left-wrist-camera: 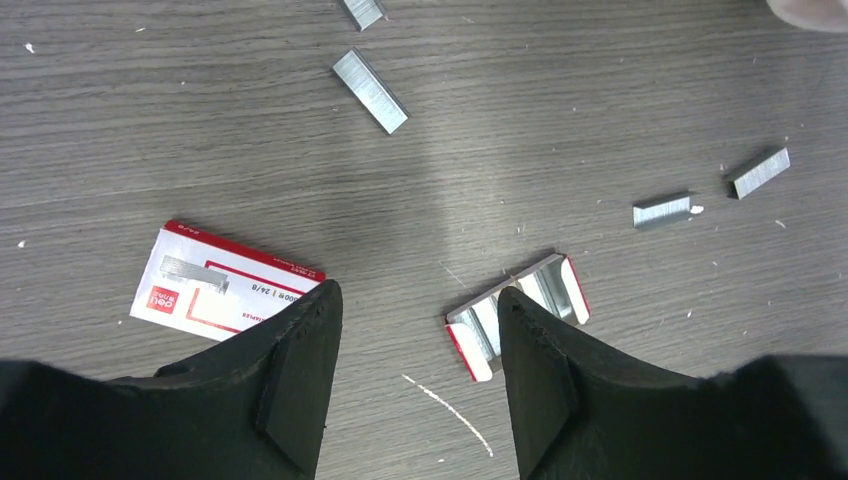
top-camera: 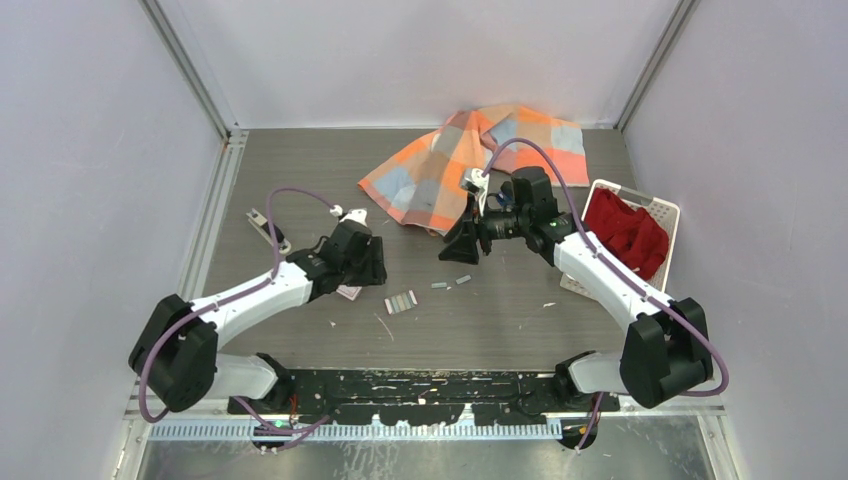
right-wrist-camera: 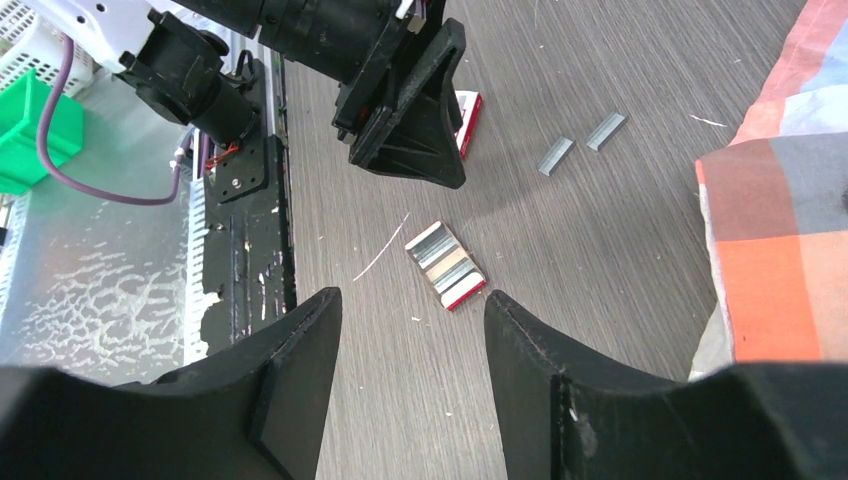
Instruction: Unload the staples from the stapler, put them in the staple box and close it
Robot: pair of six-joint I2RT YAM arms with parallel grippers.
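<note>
The stapler (top-camera: 269, 230) lies at the left of the table. My left gripper (top-camera: 368, 262) hangs open over the middle-left, above a red-and-white staple box (left-wrist-camera: 225, 280); its wrist view shows loose staple strips (left-wrist-camera: 369, 90) and an open tray of staple strips (left-wrist-camera: 515, 310) below, nothing between the fingers. My right gripper (top-camera: 462, 245) is open above the middle, right of the left gripper, with nothing between its fingers. In the right wrist view the staple tray (right-wrist-camera: 445, 265) lies below.
An orange checked cloth (top-camera: 420, 175) covers the back middle. A basket (top-camera: 666, 208) with red fabric stands at the right. The front middle of the table is mostly clear.
</note>
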